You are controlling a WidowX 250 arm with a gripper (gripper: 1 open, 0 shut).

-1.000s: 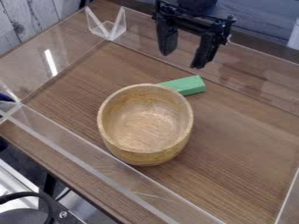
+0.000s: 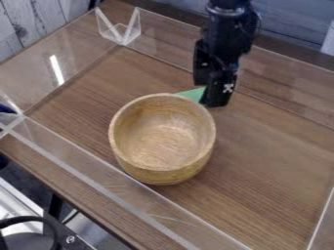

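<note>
My black gripper [image 2: 212, 86] is lowered over a small green block [image 2: 190, 95], its open fingers around or just above it, hiding much of it. The block lies just behind a large round wooden bowl [image 2: 162, 160], which is empty.
The wooden table [image 2: 261, 186] has clear room at the right and left of the bowl. Transparent strips line the edges. A small clear bracket [image 2: 119, 29] stands at the back left. Black cables lie at the lower left corner.
The gripper has turned and come down from above the back of the table onto the green block, which it now partly covers.
</note>
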